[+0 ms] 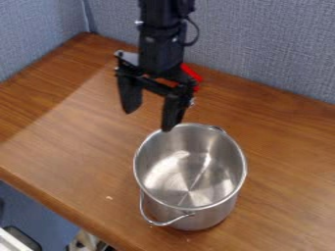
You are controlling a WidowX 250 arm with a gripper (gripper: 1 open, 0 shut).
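My gripper (152, 98) hangs over the middle of the wooden table, open, its two dark fingers spread. It is just behind and above a steel pot (190, 181) with a wire handle, which stands in the front middle. A red object (190, 75) lies at the back, partly hidden behind the gripper; whether it is touched cannot be seen.
Bare wood (66, 127) is free to the left and at the right of the pot. A grey padded wall (268, 54) runs along the back. The table's edge shows at the lower left.
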